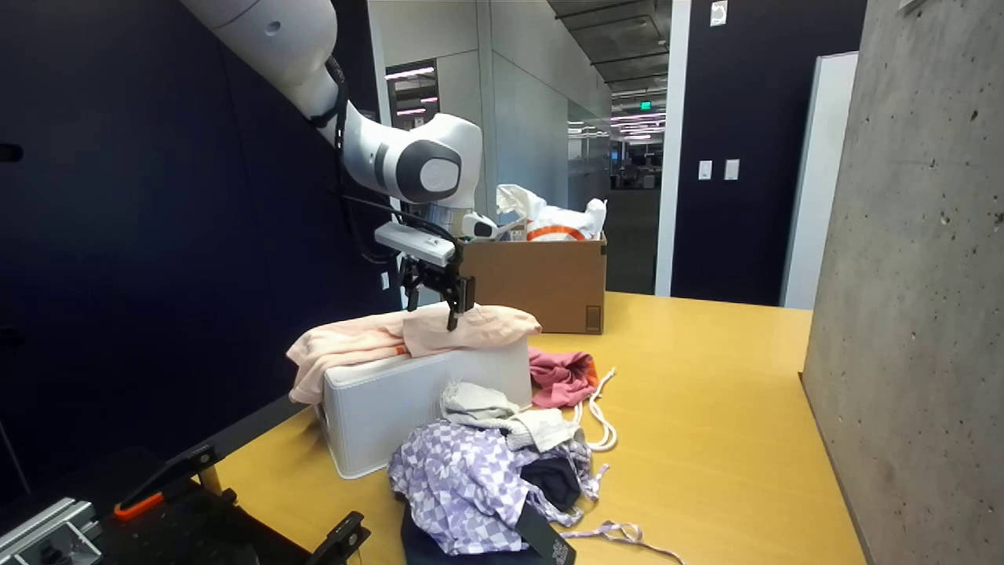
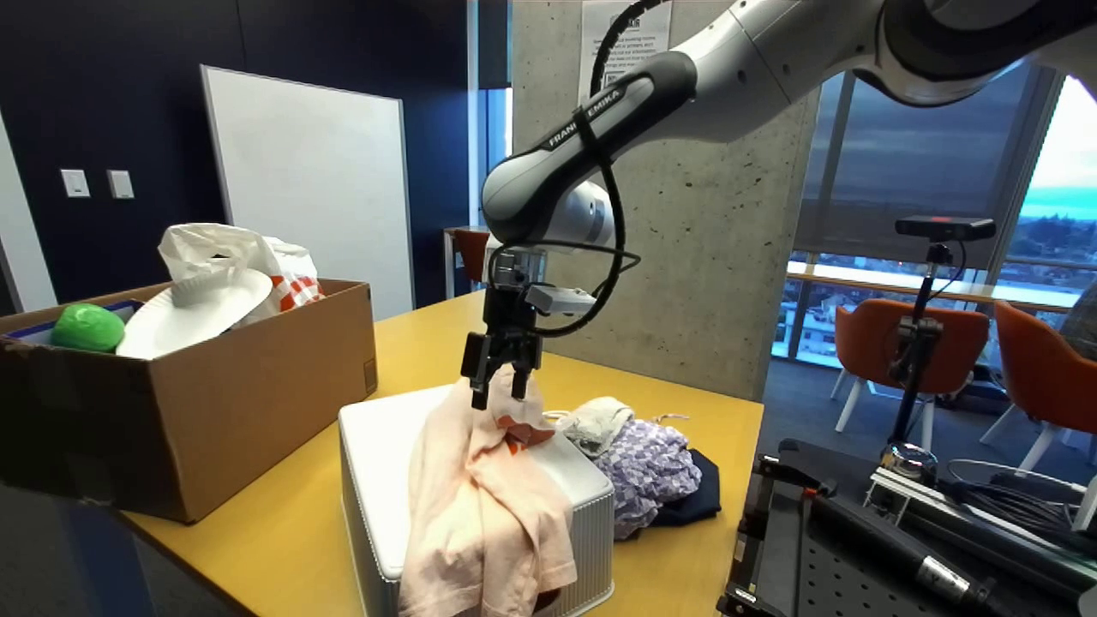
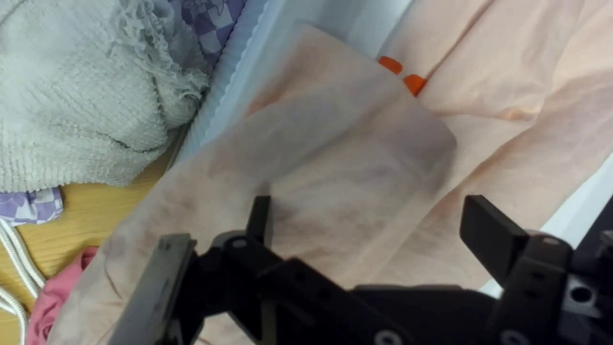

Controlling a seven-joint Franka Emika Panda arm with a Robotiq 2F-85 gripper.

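Note:
A peach cloth garment [image 1: 471,326] lies draped lengthwise over the top of a white box [image 1: 428,400], its near end hanging down the side in exterior view 2. My gripper [image 2: 500,396] is open, pointing down at the garment's upper part. In the wrist view the two fingers [image 3: 488,238] stand wide apart, with the peach cloth [image 3: 345,189] spread below and between them. Whether the fingertips touch the cloth, I cannot tell. Two small orange marks [image 3: 414,84] show at a fold of the cloth.
Beside the box lie a purple checkered cloth [image 1: 461,485], a whitish knit cloth [image 3: 74,97] and a pink cloth [image 1: 562,377] with white cord. A full cardboard box [image 2: 267,380] stands behind. The table [image 1: 706,414] is clear toward the concrete wall.

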